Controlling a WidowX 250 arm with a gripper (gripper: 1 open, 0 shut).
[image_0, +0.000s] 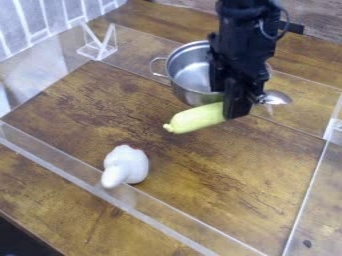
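My black gripper (230, 98) hangs over the middle right, holding a spoon by its thick, pale green handle (197, 118) that points down-left. The exact state of the fingers around it is partly hidden. Behind it a silver pot (193, 70) sits on the wooden board, partly covered by the arm. A white, bulbous object (126, 166) lies at the lower left, apart from the gripper.
The spoon's silver bowl (278, 98) shows right of the gripper. Clear plastic edges (187, 235) border the wooden surface (94, 110). A clear plastic stand (98, 48) is at the back left. The board's middle is clear.
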